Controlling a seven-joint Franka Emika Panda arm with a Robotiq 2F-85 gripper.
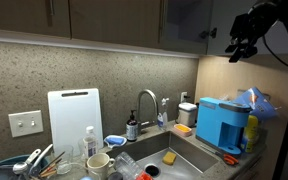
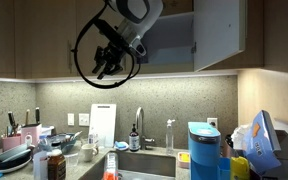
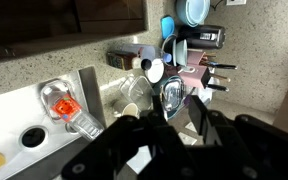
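Note:
My gripper [image 1: 235, 54] hangs high at the right, in front of the upper cabinets. In the second exterior view the gripper [image 2: 105, 70] is in front of the cabinet doors, well above the counter. Its black fingers reach into the wrist view from the lower edge, the gripper facing down over the counter. No held object can be made out, and how far its fingers are closed is unclear. An upper cabinet door [image 2: 229, 42] stands open to the right of the arm.
Below are a sink [image 1: 181, 158] with a yellow sponge [image 1: 169, 158], a tall faucet [image 1: 140, 105] and a blue coffee machine [image 1: 220, 125]. Cups, bottles and utensils crowd the counter left of the sink. A white cutting board [image 1: 75, 120] leans on the wall.

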